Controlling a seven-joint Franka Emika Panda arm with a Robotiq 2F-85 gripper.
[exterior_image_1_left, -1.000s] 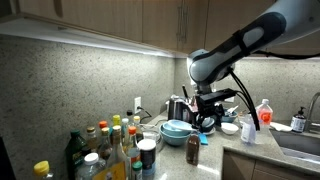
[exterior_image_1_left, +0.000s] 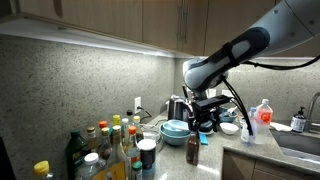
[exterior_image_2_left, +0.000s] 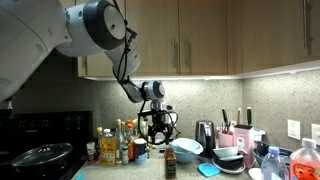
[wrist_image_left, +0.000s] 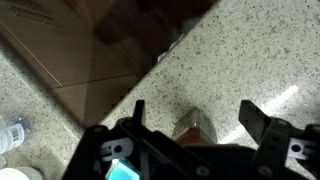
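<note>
A small brown bottle or jar (exterior_image_1_left: 192, 151) stands upright near the counter's edge. In exterior view 2 the same brown container (exterior_image_2_left: 171, 161) is below and a little right of my gripper (exterior_image_2_left: 157, 134). Seen from the wrist, my gripper is open, its two fingers (wrist_image_left: 137, 113) spread wide. The container's top (wrist_image_left: 194, 125) shows between and below them, partly covered by the gripper's body. Exterior view 1 has the gripper (exterior_image_1_left: 206, 122) above the counter, close to the container; whether they touch cannot be made out.
Several bottles (exterior_image_1_left: 117, 160) and a dark-topped jar (exterior_image_1_left: 147, 150) crowd the counter on one side. Stacked blue bowls (exterior_image_1_left: 175, 131) sit behind the container. A sink (exterior_image_1_left: 299, 145) lies beyond. In exterior view 2 a stove pan (exterior_image_2_left: 45, 156) is at left.
In exterior view 1, the gripper's head now sits slightly lower and more to the left. The brown container has not moved.
</note>
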